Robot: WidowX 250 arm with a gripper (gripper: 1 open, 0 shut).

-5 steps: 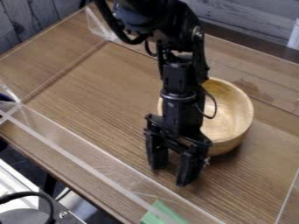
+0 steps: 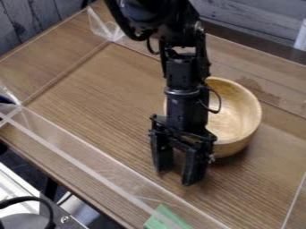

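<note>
My black gripper (image 2: 180,165) points down at the wooden table in the middle of the view, its two fingers apart and low over the surface, with nothing seen between them. Directly behind it is a round tan bowl (image 2: 242,112), partly hidden by the arm. The gripper is at the bowl's front left; whether it touches the bowl I cannot tell.
The wooden table (image 2: 89,89) is clear to the left and right. Clear strips run along its left and front edges, with a green tape piece (image 2: 165,217) near the front. A grey wooden wall stands at the back.
The arm has shifted very slightly; the bowl has moved very slightly to the right.
</note>
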